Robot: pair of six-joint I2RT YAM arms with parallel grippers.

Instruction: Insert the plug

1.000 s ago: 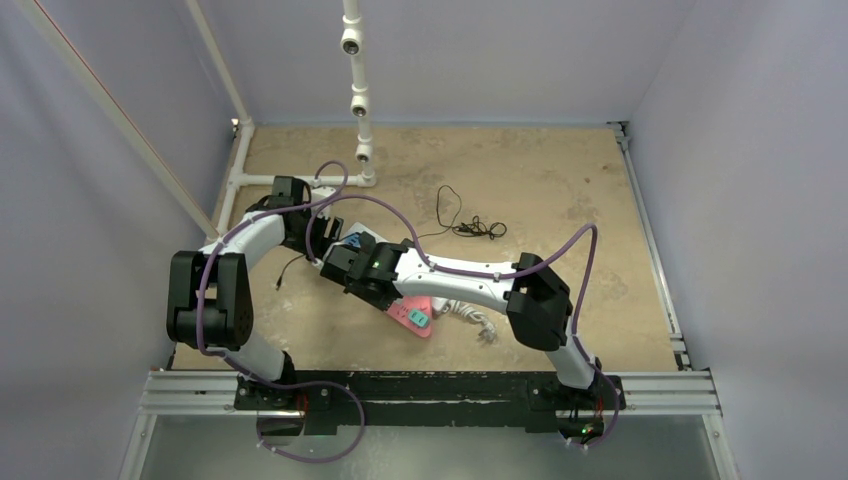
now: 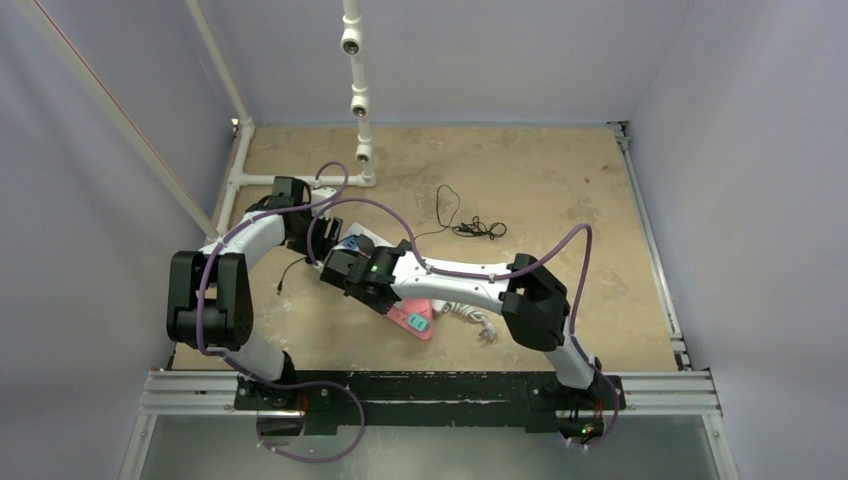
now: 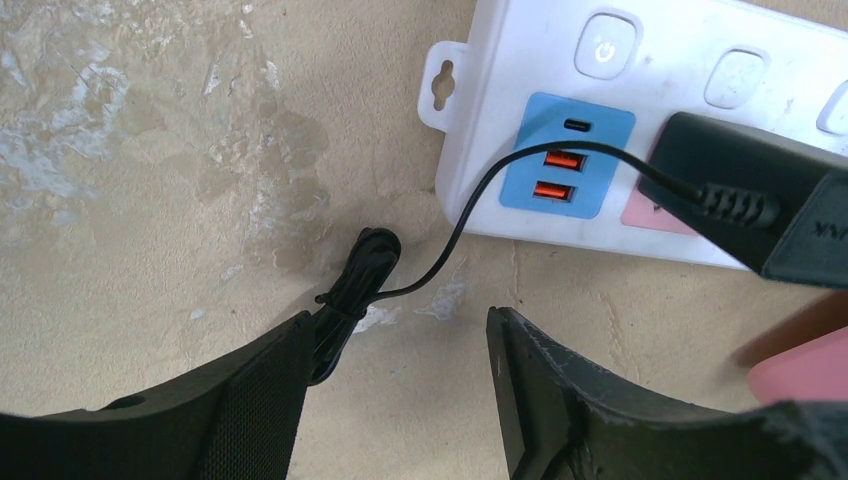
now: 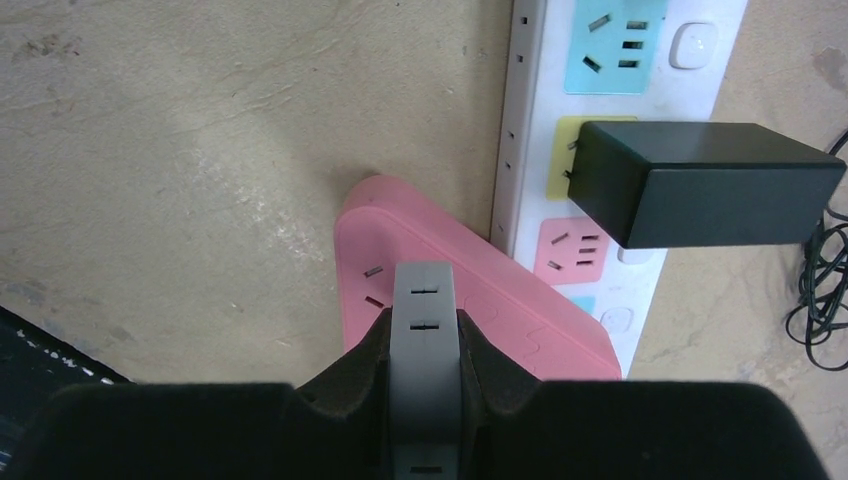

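My right gripper is shut on a grey plug [image 4: 425,370], held over the pink power strip [image 4: 380,225], whose slots show just beside it. The white power strip [image 4: 520,140] lies beyond, with a black adapter [image 4: 705,190] on it. My left gripper stands open above a bundled black cable [image 3: 360,275], near the end of the white strip with a blue USB panel [image 3: 520,190] and a second black adapter [image 3: 760,210]. The right arm hides much of both strips in the top view.
A coiled black cord [image 2: 480,228] and a white cord [image 2: 475,320] lie to the right. The white pipe frame [image 2: 300,180] borders the back left. The right side of the table is otherwise clear.
The right arm has shifted very slightly around its wrist over the pink strip. The left arm looks unchanged.
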